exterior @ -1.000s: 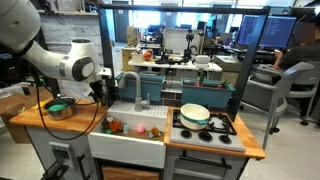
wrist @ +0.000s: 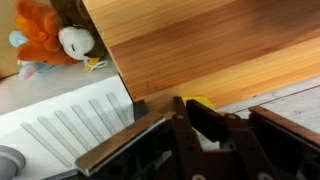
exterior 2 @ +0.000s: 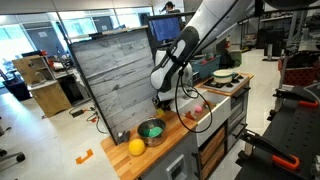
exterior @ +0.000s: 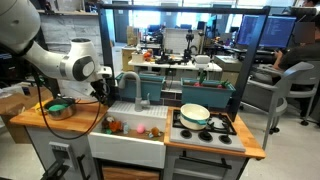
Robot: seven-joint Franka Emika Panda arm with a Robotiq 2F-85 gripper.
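In exterior view 2 my gripper is low over the wooden counter, near the wall side and beyond the pot. A small yellow thing shows right at its fingertips. The wrist view shows part of that yellow thing at the tips of my gripper, over the counter's edge; most of it is hidden by the fingers. The fingers look shut on it, though its shape is unclear. From the front, my gripper hangs over the counter's left part, beside the sink.
A silver metal pot with something green inside stands on the counter, with a yellow-orange round item nearby. The white sink holds several colourful toys. Farther right, a pale pot sits on the stove. Bare wood lies beside the gripper.
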